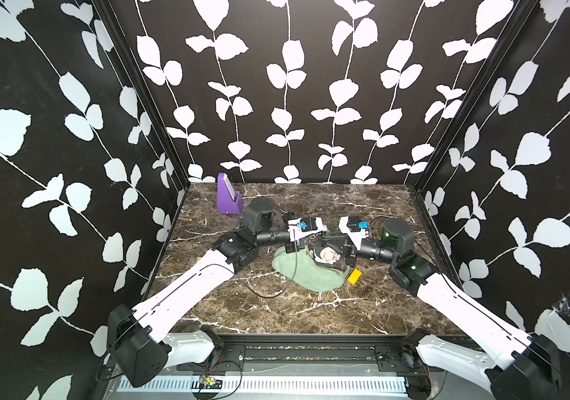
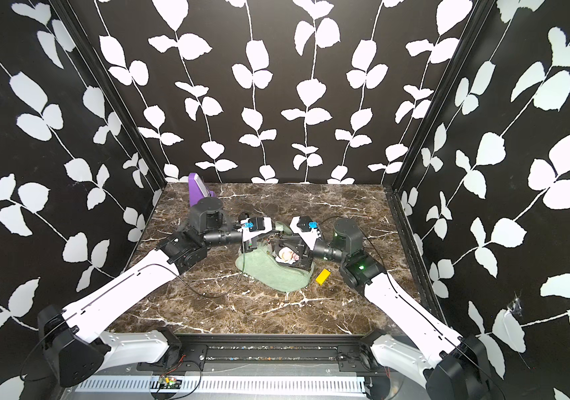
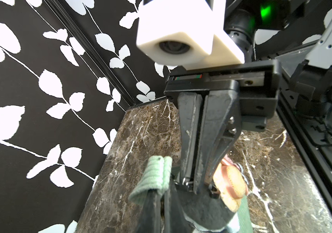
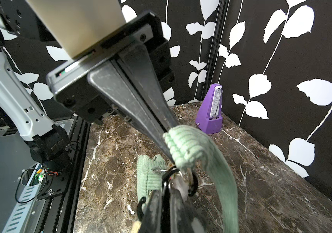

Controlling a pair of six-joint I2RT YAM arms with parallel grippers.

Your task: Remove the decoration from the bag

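Observation:
The green corduroy bag (image 1: 311,274) lies flat in the middle of the table. Its raised strap (image 4: 189,143) is pinched in my left gripper, which is shut with a fold of the cloth over its fingertips. The decoration, a small plush figure (image 3: 230,182), hangs by the bag just below the grippers. A black ring with a metal clasp (image 4: 170,172) sits at the tips of my right gripper, shut on this hardware. Exactly how clasp and strap are linked is hidden.
A yellow block (image 1: 354,276) lies right of the bag. The purple metronome (image 1: 227,194) stands at the back left. Both grippers are close together; the front and right of the marble table (image 1: 391,306) are otherwise free.

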